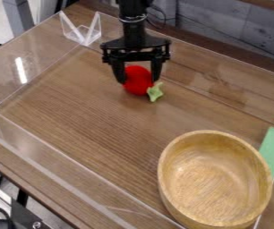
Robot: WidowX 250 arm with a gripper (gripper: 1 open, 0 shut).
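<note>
My black gripper [134, 63] hangs at the top centre, its fingers open on either side of a red round object [137, 82] with a green leafy tip [155, 91], like a toy strawberry or vegetable. The fingers partly hide the object's upper part; whether they touch it I cannot tell.
A large yellow bowl [215, 179] sits at the lower right, beside a pale green strip [271, 152] at the right edge. A clear plastic item [80, 31] lies at the upper left. The wooden table around the middle and left is mostly clear.
</note>
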